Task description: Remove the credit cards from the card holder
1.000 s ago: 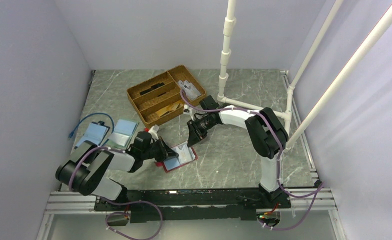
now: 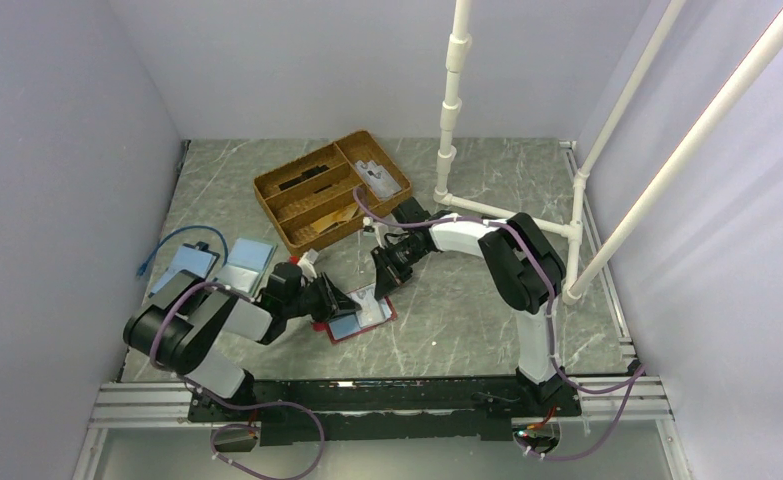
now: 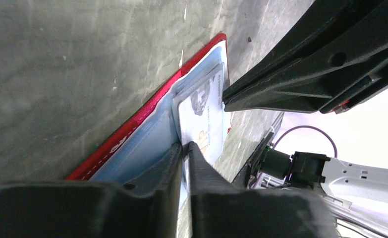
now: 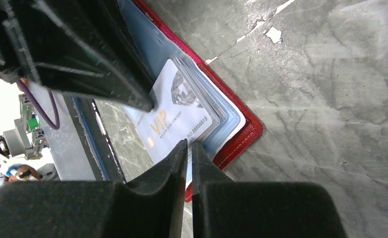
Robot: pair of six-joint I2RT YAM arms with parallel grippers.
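Note:
A red card holder [image 2: 332, 334] with pale blue lining lies open on the marble table, a stack of white cards in it; the top card [image 4: 174, 116] reads VIP in the right wrist view. My left gripper [image 2: 347, 304] reaches onto the holder from the left, its fingertips at the cards' edge; whether anything is between them is unclear. My right gripper [image 2: 381, 290] is at the holder's other end, shut, its tips touching the card edge.
A wicker organizer [image 2: 297, 205] with compartments stands behind. Other blue card holders [image 2: 250, 255] and a blue cable lie at left. White pipe frames stand at right. The front right table is clear.
My right arm has shifted slightly toward the front and left since a second ago. My left arm has edged right, toward the cards.

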